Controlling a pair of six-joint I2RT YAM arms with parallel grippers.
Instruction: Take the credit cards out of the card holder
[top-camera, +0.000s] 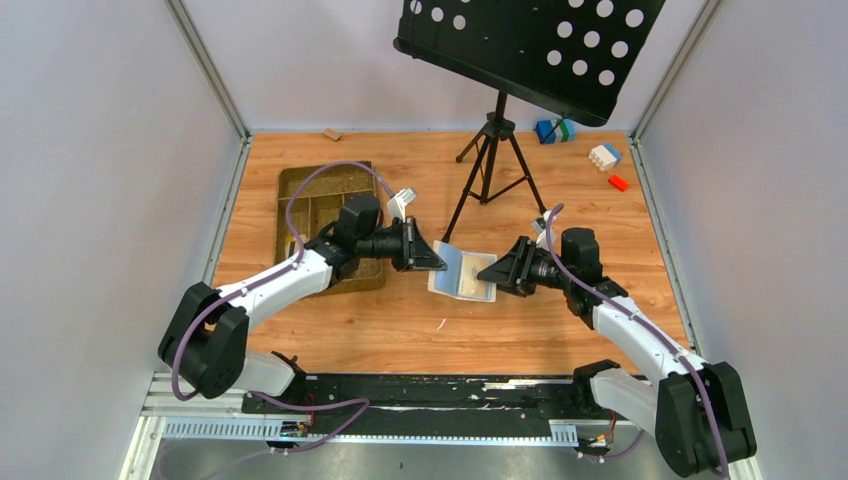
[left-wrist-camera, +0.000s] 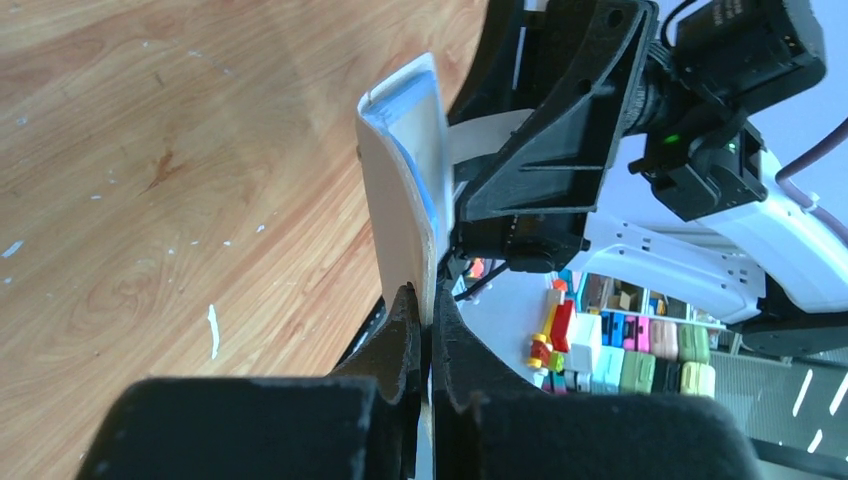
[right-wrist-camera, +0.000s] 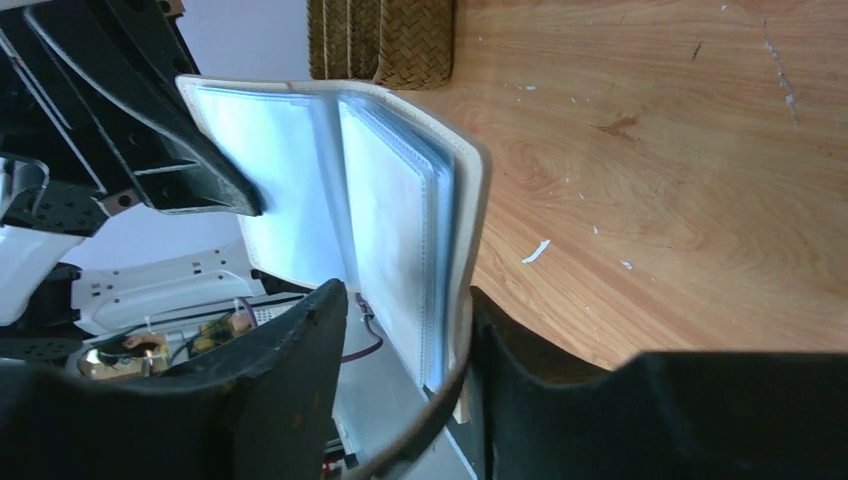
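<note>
An opened card holder (top-camera: 450, 270) with a pale cover and clear bluish sleeves hangs above the table between both arms. My left gripper is shut on its left cover edge. In the right wrist view, the stack of sleeves (right-wrist-camera: 390, 220) stands out from the cover, and I cannot tell separate credit cards in it. My right gripper has its fingers apart around the holder's right side. Its right finger (right-wrist-camera: 500, 350) is at the cover's outer face, while the left finger (right-wrist-camera: 315, 335) stands off from the sleeves.
A woven divided basket (top-camera: 290, 200) sits behind the left arm. The black music stand (top-camera: 497, 128) rises at the back, its tripod legs on the table. Building blocks (top-camera: 604, 156) lie at the back right. Bare wood surrounds the space below the holder.
</note>
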